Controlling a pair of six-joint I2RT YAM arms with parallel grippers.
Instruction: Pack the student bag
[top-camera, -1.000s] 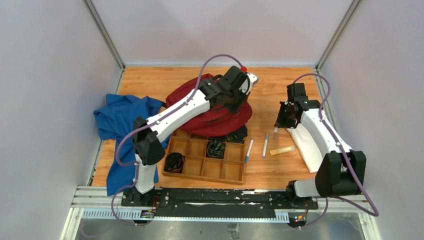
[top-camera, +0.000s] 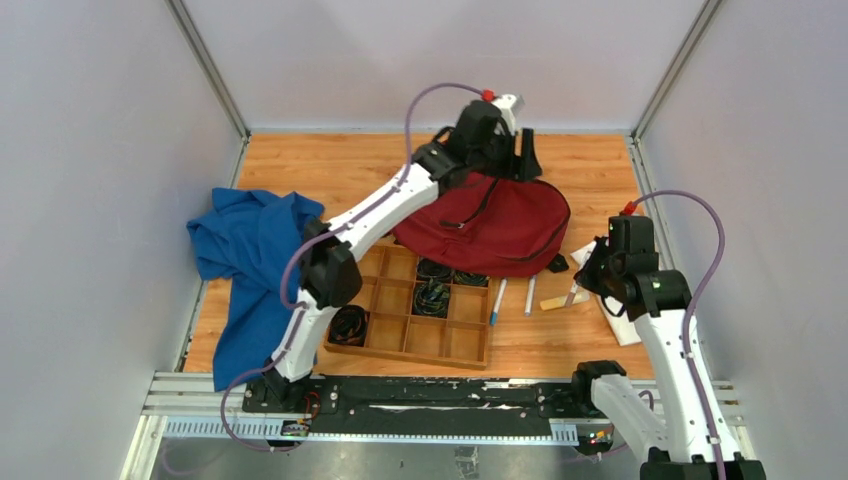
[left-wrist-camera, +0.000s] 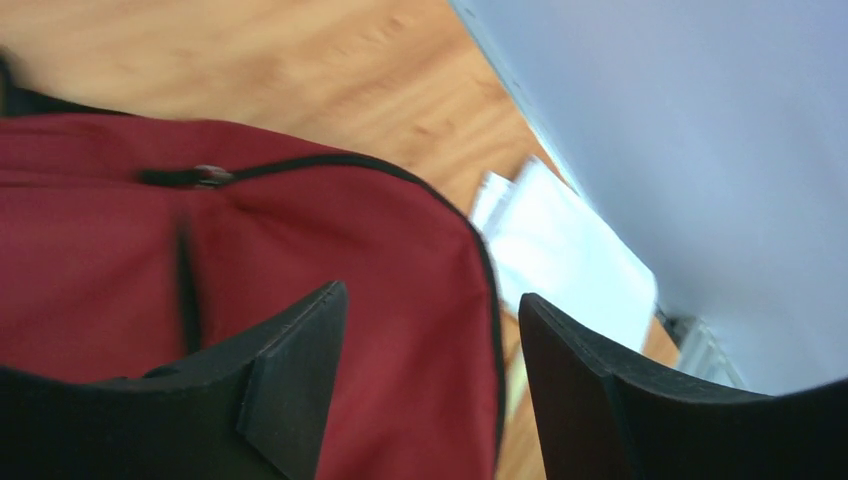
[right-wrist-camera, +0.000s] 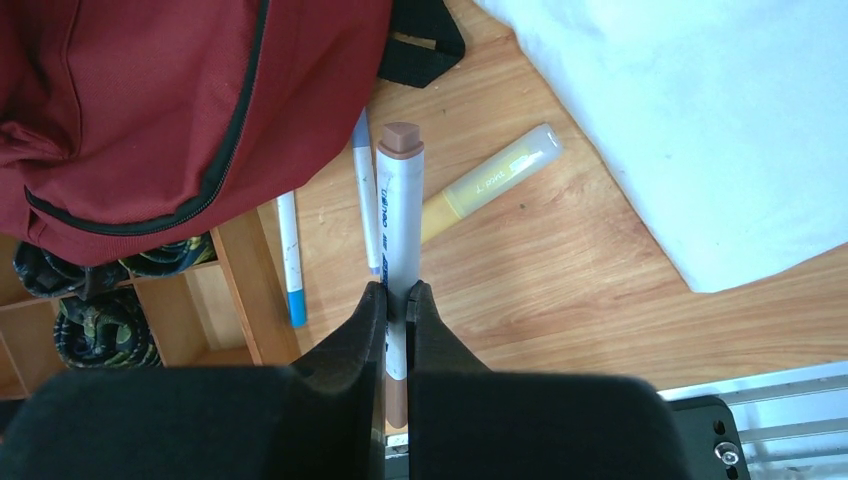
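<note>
A red backpack (top-camera: 485, 225) (right-wrist-camera: 150, 120) lies flat behind the wooden organizer (top-camera: 450, 340). My left gripper (top-camera: 522, 160) is open above it, its two fingers empty over red fabric in the left wrist view. My right gripper (top-camera: 590, 270) is shut on a white marker with a brown cap (right-wrist-camera: 400, 200), held upright in that view. Beneath it lie a yellow marker (right-wrist-camera: 490, 180), a pen with a blue end (right-wrist-camera: 291, 250) and another slim pen (right-wrist-camera: 364, 190).
A blue cloth (top-camera: 250, 260) covers the left of the table. A white folded item (right-wrist-camera: 680, 130) lies at the right. The organizer holds coiled cables (top-camera: 348, 325) in several compartments. Bare wood (top-camera: 340, 160) shows at the back.
The backpack has moved right. My left gripper has risen toward the back and opened. My right gripper has moved toward the front right with the marker.
</note>
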